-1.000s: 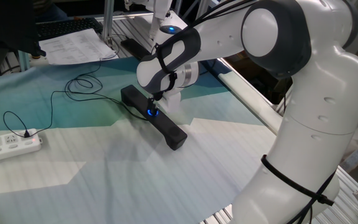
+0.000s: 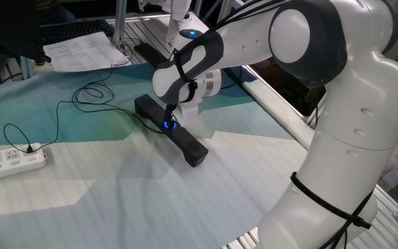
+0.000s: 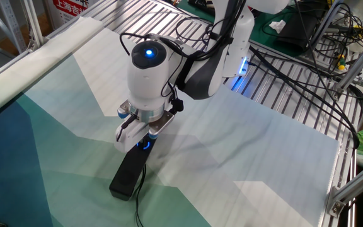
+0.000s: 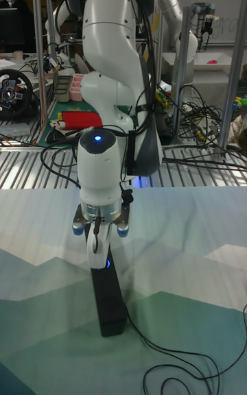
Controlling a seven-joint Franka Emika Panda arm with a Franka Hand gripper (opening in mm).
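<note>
A long black bar, seemingly a speaker (image 2: pixel 188 146), lies on the table with a blue-lit ring, likely a knob (image 2: pixel 170 125), at its middle. My gripper (image 2: pixel 170 117) points down right at that ring, its fingertips dark and small in this view. From the opposite side, the white hand (image 3: pixel 133 133) covers the middle of the bar (image 3: pixel 125 179), and blue light shows beside it. In exterior view 3 the hand (image 4: pixel 99 249) hides the bar's midsection too. Whether the fingers touch or close around the ring is too small and too hidden to tell.
A black cable (image 2: pixel 109 107) runs from the bar in loops to a white power strip (image 2: pixel 9 162) at the table's left edge. Papers (image 2: pixel 85 52) and a keyboard (image 2: pixel 74 31) lie beyond the table. The table surface (image 2: pixel 116 200) in front of the bar is clear.
The white hand over the ring has turned or shifted very slightly. The black bar, its cable and the rest of the arm look unmoved.
</note>
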